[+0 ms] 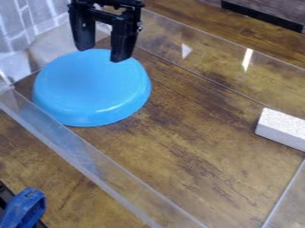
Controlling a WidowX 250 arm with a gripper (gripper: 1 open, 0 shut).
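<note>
My black gripper [103, 40] hangs over the back part of a round blue disc [89, 87], its two fingers pointing down and standing apart, with nothing visible between them. The disc lies on the wooden table [197, 134] behind a transparent edge. Whether the fingertips touch the disc cannot be told.
A white block [283, 126] lies at the right. A blue object [18, 209] sits at the lower left corner. Transparent walls cross the left and right foreground. The middle of the table is clear.
</note>
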